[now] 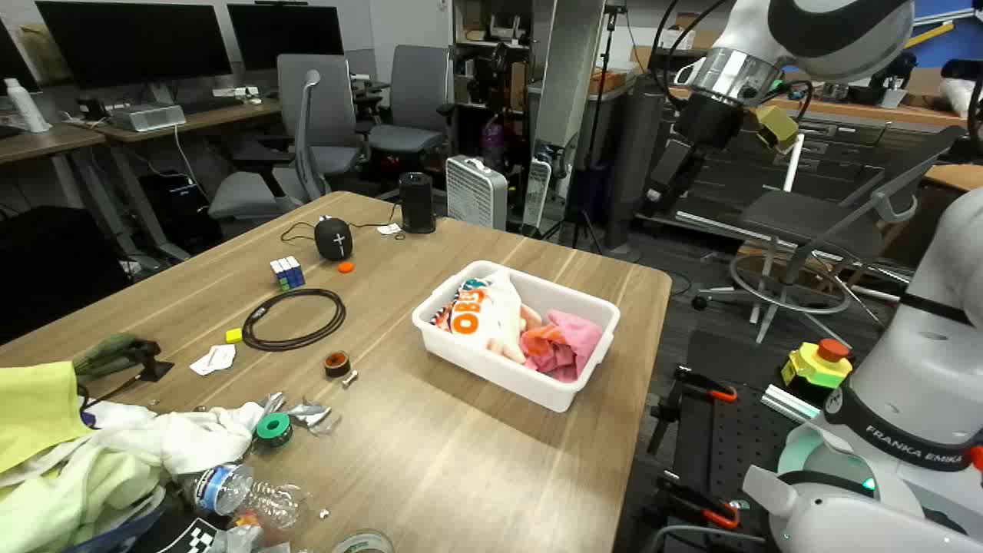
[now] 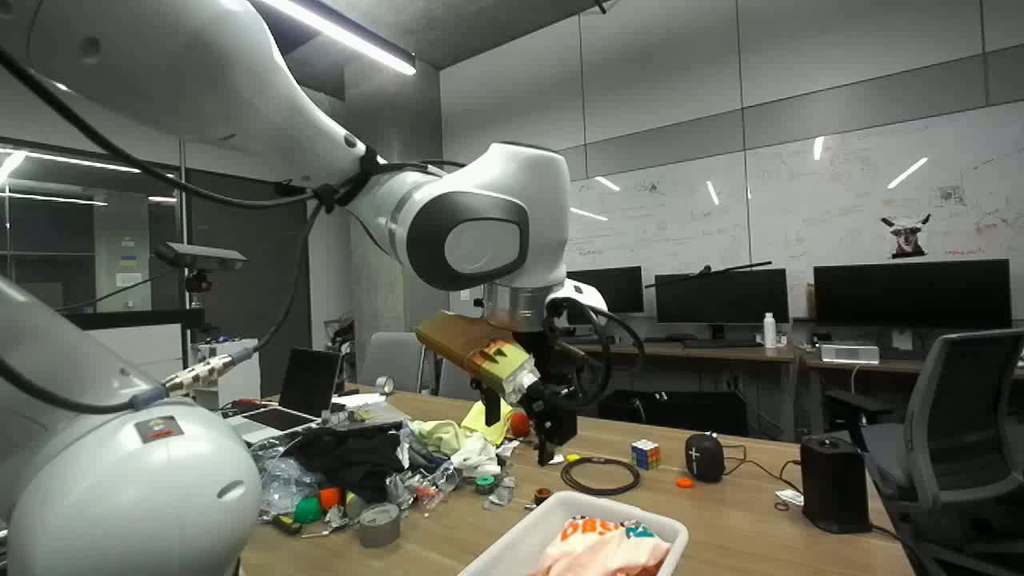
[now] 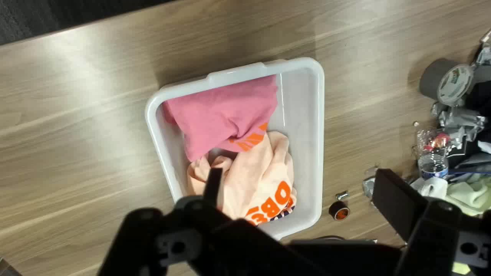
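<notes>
A white plastic bin (image 1: 498,370) stands on the wooden table, seen whole from above in the wrist view. Inside it a pink cloth (image 3: 225,112) with orange marks lies at one end. Against it rests a crumpled pale peach cloth (image 3: 251,177) with orange lettering, partly covered by my finger in the wrist view. My gripper hangs well above the bin, its two black fingers wide apart and nothing between them. From the side, the gripper (image 2: 523,437) points down over the table, clear of everything.
A heap of cloths, bottles and wrappers (image 2: 384,461) covers one side of the table, with a grey tape roll (image 3: 448,82) near it. A black cable loop (image 1: 295,319), a puzzle cube (image 1: 287,273) and a speaker (image 1: 332,239) lie beyond the bin. Bare tabletop (image 1: 442,452) surrounds the bin.
</notes>
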